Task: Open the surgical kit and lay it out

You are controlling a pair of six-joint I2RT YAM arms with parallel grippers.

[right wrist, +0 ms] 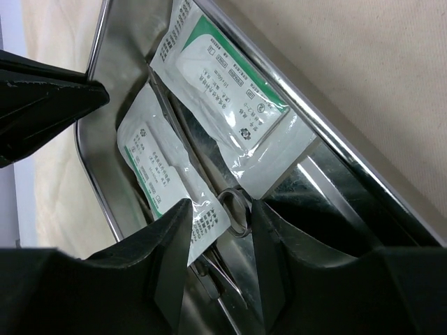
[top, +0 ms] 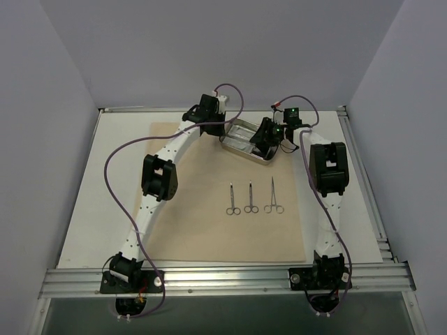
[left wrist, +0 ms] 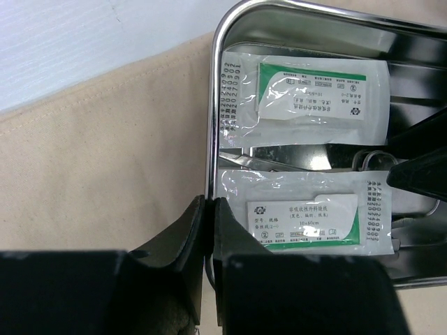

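A steel tray (top: 237, 153) sits at the back of the beige cloth, holding two white-and-green suture packets (left wrist: 304, 216) (right wrist: 223, 91) and metal instruments with finger rings (right wrist: 236, 209). My left gripper is shut on the tray's left rim. My right gripper is inside the tray over a ring handle, part open; whether it touches the ring is unclear. On the cloth in front lie two scissors (top: 232, 202) (top: 250, 202) and a clamp (top: 273, 202) in a row.
The cloth (top: 195, 230) is otherwise clear at left and front. White table (top: 105, 181) shows around it, with grey walls beyond.
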